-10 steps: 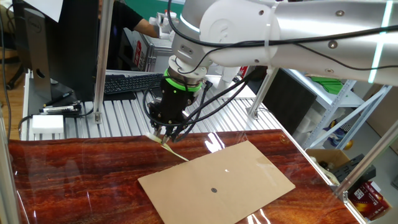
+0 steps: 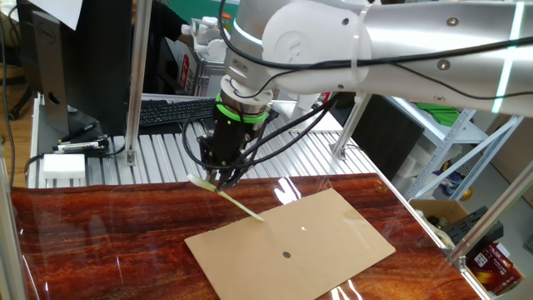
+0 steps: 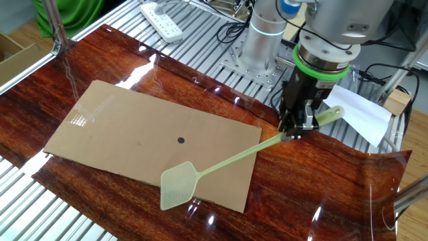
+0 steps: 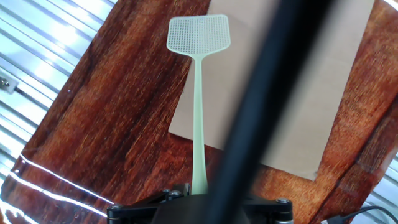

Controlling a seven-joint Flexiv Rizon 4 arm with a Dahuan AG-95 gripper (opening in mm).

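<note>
A pale green fly swatter [image 3: 231, 159] is held by its handle in my gripper [image 3: 294, 127], which is shut on it. In the wrist view, the handle [image 4: 198, 124] runs straight out from between the fingers to the mesh head [image 4: 199, 35]. That head overlaps the edge of a brown cardboard sheet [image 4: 249, 106]; its height above the sheet is hard to judge. A small dark spot [image 3: 181, 140] marks the cardboard, away from the head. In exterior view 1, my gripper [image 2: 216, 181] hangs beyond the sheet, and the mesh does not show clearly.
Glossy reddish-brown wood-patterned covering [image 2: 100, 242] spreads around the cardboard. A power strip [image 3: 161, 23] and a white paper [image 3: 361, 110] lie on the slatted metal surface behind. A black cable loops round my wrist. Metal posts [image 2: 138, 75] stand at the table's edges.
In exterior view 1, the swatter's far end has swung a little to the right over the cardboard, while my gripper has tilted and shifted slightly. The cardboard has stayed put.
</note>
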